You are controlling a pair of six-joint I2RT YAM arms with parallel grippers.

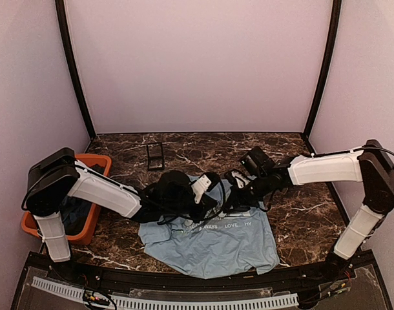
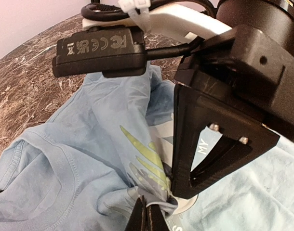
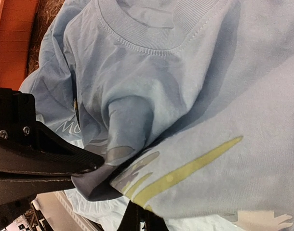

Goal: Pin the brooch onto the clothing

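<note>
The light-blue shirt (image 1: 216, 248) lies on the table with a bunched fold raised between both grippers. My left gripper is shut on a dark-shaded fold of it, seen at the left of the right wrist view; in the left wrist view its fingertips (image 2: 146, 216) meet at the cloth. Close beside it, my right gripper is shut at the lower edge of the raised fold with yellow stripes (image 3: 185, 168). Whether anything thin sits between its tips cannot be made out. No brooch is clearly visible in any view.
An orange bin (image 1: 93, 223) with dark contents stands at the left. A small black frame (image 1: 155, 156) lies on the marble table behind the shirt. Table room is free at the back and right. The two grippers nearly touch.
</note>
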